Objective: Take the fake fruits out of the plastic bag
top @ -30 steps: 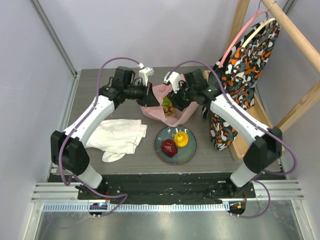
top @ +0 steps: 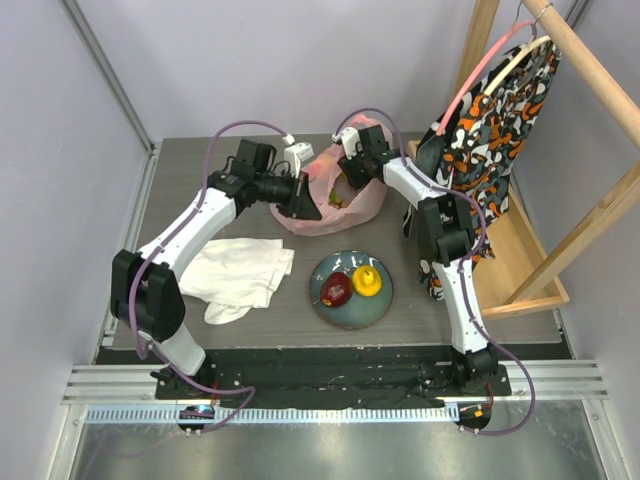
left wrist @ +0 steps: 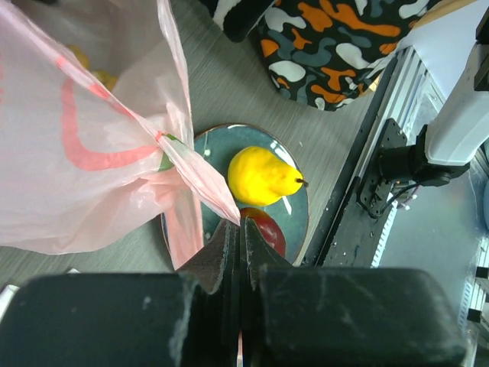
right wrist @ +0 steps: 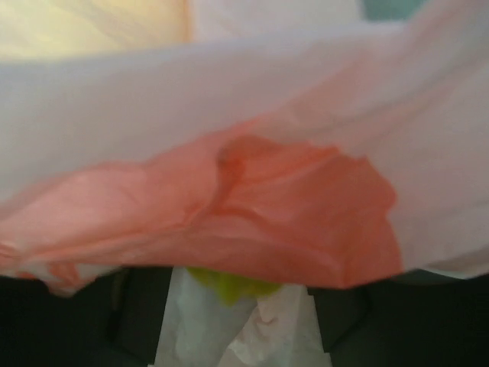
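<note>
My left gripper (top: pixel 317 214) is shut on the rim of the pale pink plastic bag (top: pixel 370 207); the pinched edge shows at its tips in the left wrist view. Inside the bag my right gripper (top: pixel 346 180) is part open. Between its fingers, beyond a blurred fold of bag, a green fruit (right wrist: pixel 229 287) shows; whether they touch it I cannot tell. Small yellow-green fruit (top: pixel 337 201) lies in the bag. On the blue-green plate (top: pixel 350 318) sit a dark red fruit (top: pixel 336 289) and a yellow pear (top: pixel 367 280).
A white cloth (top: pixel 237 275) lies left of the plate. At the right stands a wooden rack (top: pixel 545 265) with patterned clothing (top: pixel 500 115) hanging close to the right arm. Bare table surrounds the plate.
Over the last second the right gripper moved lower into the bag. The bag's mouth has shifted back and widened. The left gripper moved slightly down, still at the rim.
</note>
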